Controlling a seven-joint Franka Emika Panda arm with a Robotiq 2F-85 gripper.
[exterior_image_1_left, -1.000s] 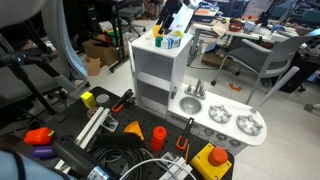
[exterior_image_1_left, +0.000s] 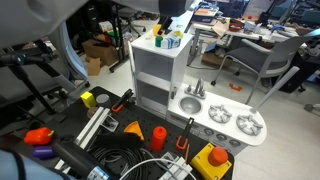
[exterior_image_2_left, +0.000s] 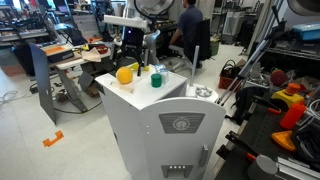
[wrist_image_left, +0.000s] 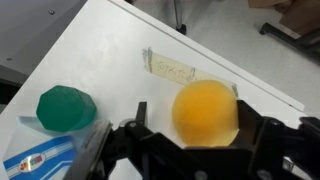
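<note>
An orange round object (wrist_image_left: 204, 112) rests on the white top surface (wrist_image_left: 118, 75) of the cabinet. My gripper is over it in the wrist view, its fingers standing apart with the orange thing between them. The left finger (wrist_image_left: 140, 117) has a clear gap to it; the right finger lies close against its edge, and I cannot tell whether they touch. Exterior view 2 has the orange object (exterior_image_2_left: 124, 75) near the cabinet top's left edge, with the gripper just beside and above it.
A green cup (wrist_image_left: 66, 108) and a blue-and-white packet (wrist_image_left: 40, 152) lie to the left in the wrist view. Tape (wrist_image_left: 180, 68) is stuck to the surface behind the orange object. A sink and stove unit (exterior_image_1_left: 215, 116) adjoins the cabinet.
In exterior view 1 the arm covers more of the upper left than before. The objects on the cabinet show no clear movement.
</note>
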